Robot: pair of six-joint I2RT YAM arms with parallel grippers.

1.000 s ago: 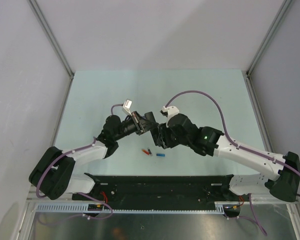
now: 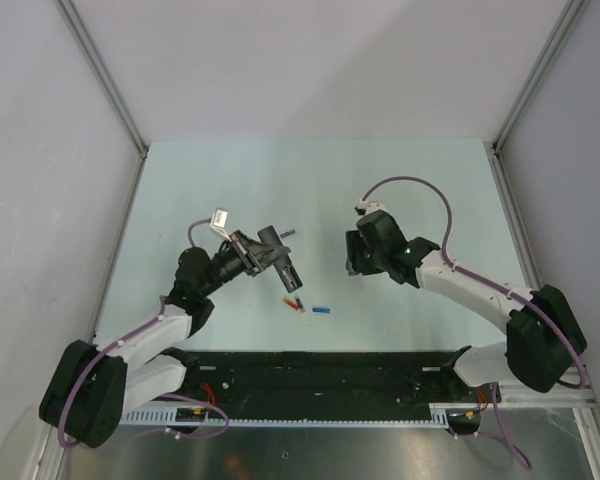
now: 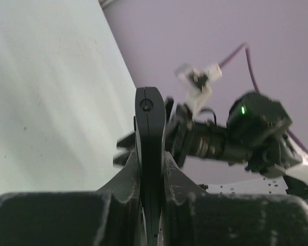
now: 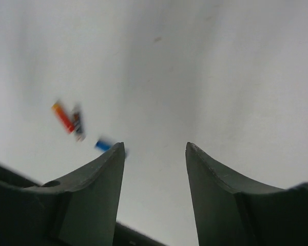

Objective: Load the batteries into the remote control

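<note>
A long black remote control [image 2: 280, 262] is clamped in my left gripper [image 2: 265, 255] and hangs over the table left of centre; in the left wrist view the remote [image 3: 151, 164] stands between the fingers. Small batteries lie below it: an orange one [image 4: 62, 117], a dark one [image 4: 77, 123] and a blue one [image 4: 105, 145], partly behind a finger. Another small purple piece [image 2: 288, 233] lies farther back. My right gripper is apart from the remote, its fingers parted with only table visible between them.
The white table [image 2: 400, 160] is mostly clear behind both arms and at the right. Its front edge borders a dark strip [image 2: 315, 380]. Walls rise at the left, back and right.
My left gripper has moved left with the remote. My right gripper, beside the remote a second ago, has drawn away to the right and back.
</note>
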